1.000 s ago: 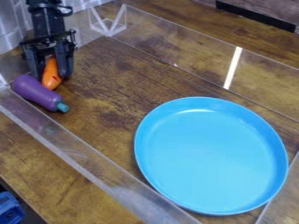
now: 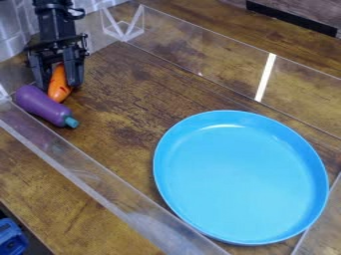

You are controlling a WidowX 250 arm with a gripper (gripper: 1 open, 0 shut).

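Observation:
My black gripper (image 2: 58,64) is at the top left, down over an orange carrot-like object (image 2: 59,87) lying by the clear wall. The fingers are around or just at its upper part; whether they are closed on it I cannot tell. A purple eggplant-like object (image 2: 40,104) with a teal end lies just below it, toward the front. A large blue plate (image 2: 240,174) sits on the wooden surface at the right.
Clear plastic walls run along the left, back and front of the wooden surface (image 2: 147,100). The middle, between the toys and the plate, is bare. A blue object (image 2: 8,237) shows at the bottom left, outside the wall.

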